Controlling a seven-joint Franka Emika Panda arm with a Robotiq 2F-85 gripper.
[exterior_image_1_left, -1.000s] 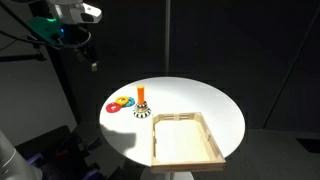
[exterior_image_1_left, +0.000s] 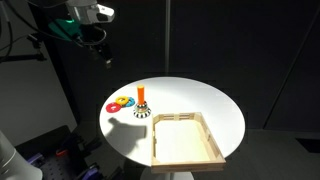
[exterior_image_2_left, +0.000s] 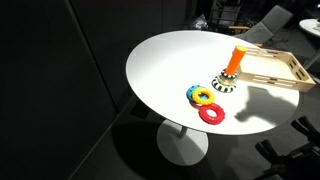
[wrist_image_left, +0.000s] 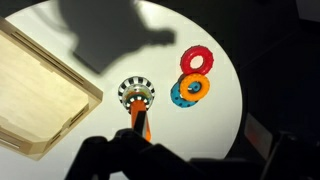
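An orange post (exterior_image_1_left: 141, 96) stands upright on a round black-and-white patterned base (exterior_image_1_left: 142, 111) on the white table. Beside it lie three rings: a red ring (wrist_image_left: 196, 60), a yellow-orange ring (wrist_image_left: 194, 87) and a blue ring (wrist_image_left: 179, 97). The yellow-orange one partly overlaps the blue one, and the red one lies close by. High above the table's left side is my gripper, open and apart from all of these. From the wrist view it looks down on post and rings, with nothing seen between its fingers.
An open wooden tray (exterior_image_1_left: 154, 141) rests on the table near the front edge, with its inside empty. Bare white tabletop (exterior_image_1_left: 190, 95) lies behind the tray. A shadow of the arm falls on the table near the patterned base.
The arm has shifted a little to the right over the last second. Post, rings and tray stay where they were.
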